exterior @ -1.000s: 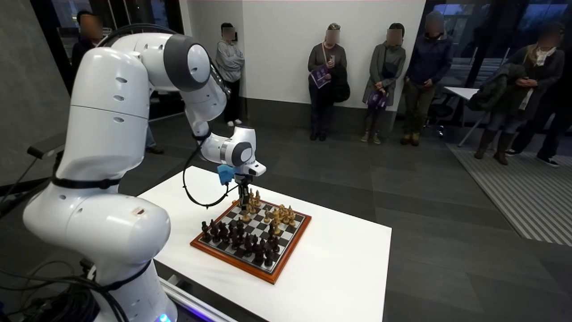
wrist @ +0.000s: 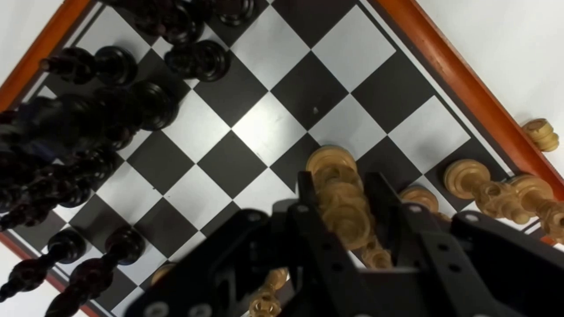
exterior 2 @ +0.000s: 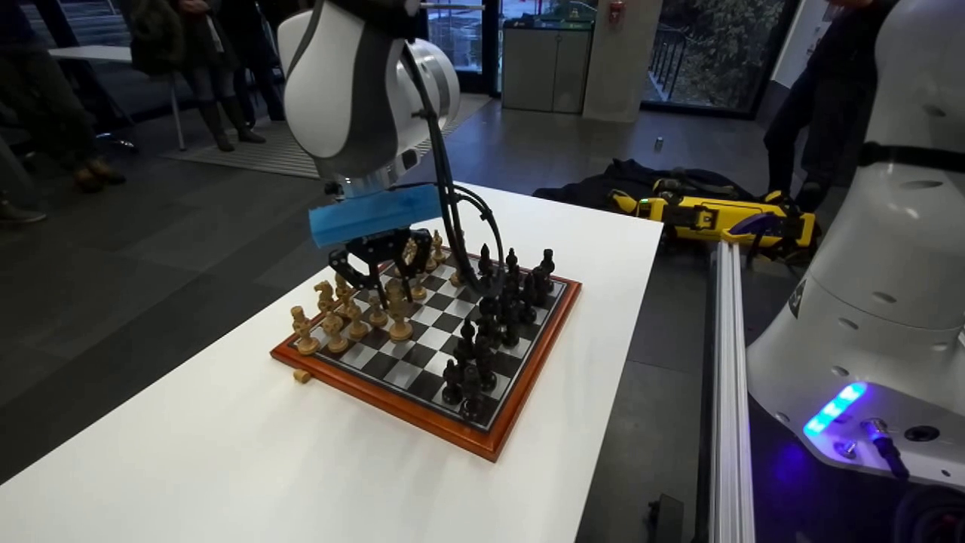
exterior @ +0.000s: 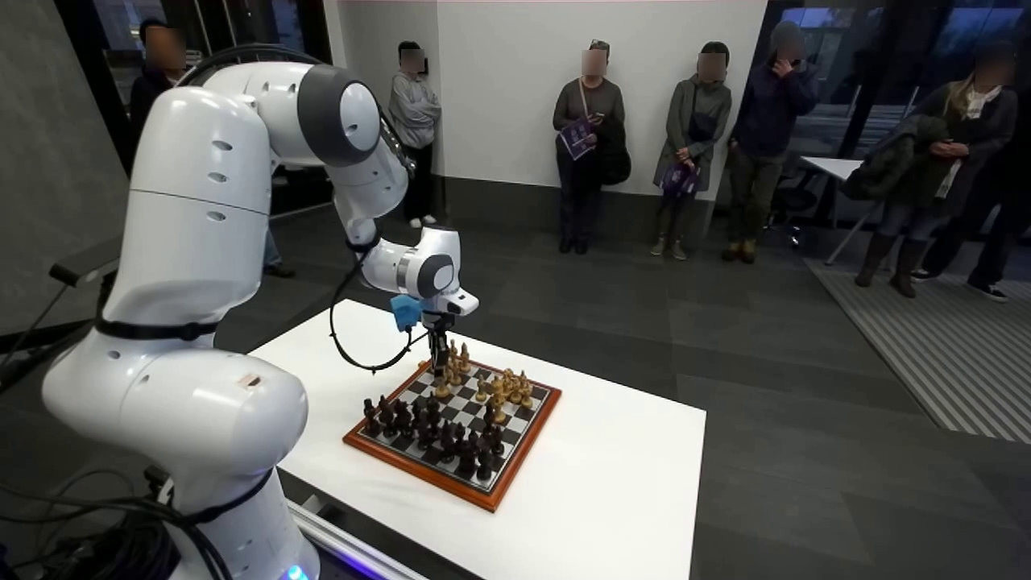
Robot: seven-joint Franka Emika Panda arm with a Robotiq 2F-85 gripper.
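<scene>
My gripper is shut on a tan chess piece, its round base showing between the two dark fingers. From the side, the gripper points down over the tan half of the chessboard, with the held piece upright below the fingertips. Whether its base touches the square is hard to tell. Further off, in exterior view 1, the gripper is small and close above the tan pieces.
Other tan pieces stand close by on the board's far side. Dark pieces crowd the opposite side. A small tan piece lies on the white table beside the wooden border. Several squares mid-board are empty.
The arm and the board look almost the same as before. In the background, one bystander has lowered a hand and another has raised one to the face.
</scene>
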